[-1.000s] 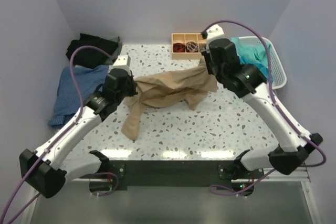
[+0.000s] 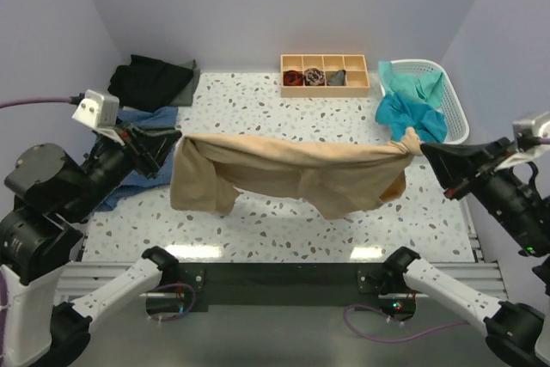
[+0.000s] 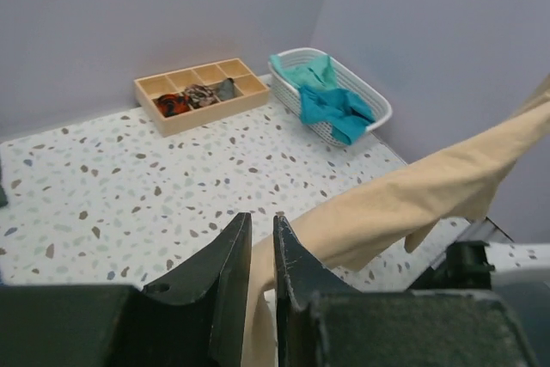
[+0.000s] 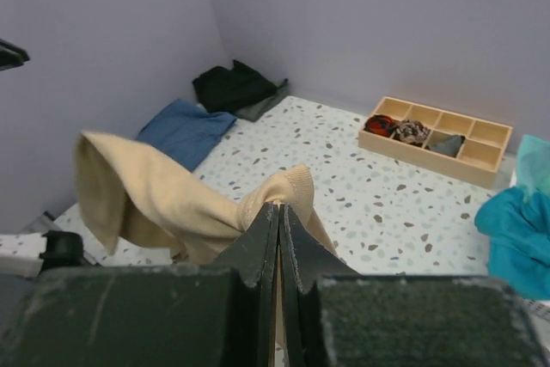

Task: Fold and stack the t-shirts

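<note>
A tan t-shirt (image 2: 292, 165) is stretched across the middle of the top view between both grippers, its lower part hanging down in loose folds. My right gripper (image 2: 424, 149) pinches its right upper end; in the right wrist view the cloth (image 4: 288, 188) bunches at the closed fingertips. At the left end is my left gripper (image 2: 179, 135). Seen in the left wrist view, its fingers (image 3: 230, 255) stand a little apart, and tan cloth (image 3: 387, 208) shows in the gap and beyond it. Whether that cloth is still gripped there is unclear.
A white basket (image 2: 455, 109) with teal cloths (image 2: 411, 113) stands at the back right. A wooden divided box (image 2: 325, 59) with small rolled items sits at the back. Dark cloths (image 2: 146, 83) and blue cloth (image 2: 142, 182) lie at the left. Speckled table (image 2: 245, 105) is otherwise bare.
The grippers have moved apart, left one leftward, right one rightward and higher, and the shirt has gone from crumpled to stretched wide. A gap now shows between the left fingers.
</note>
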